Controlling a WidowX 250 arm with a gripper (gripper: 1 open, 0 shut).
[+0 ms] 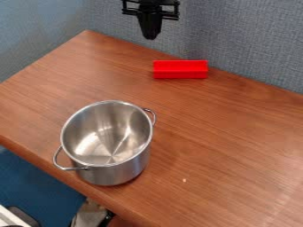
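My black gripper point(151, 34) hangs high at the top centre of the camera view, its fingertips shut together with nothing visible between them. Below it and a little to the right, a red rectangular block point(180, 69) lies on the wooden table, apart from the gripper. A steel pot point(106, 142) with two side handles stands upright at the table's front left; its visible inside is empty.
The wooden table point(231, 151) is clear on the right and at the back left. Grey padded walls stand behind it. Its front left edge drops away to a blue floor point(35, 191).
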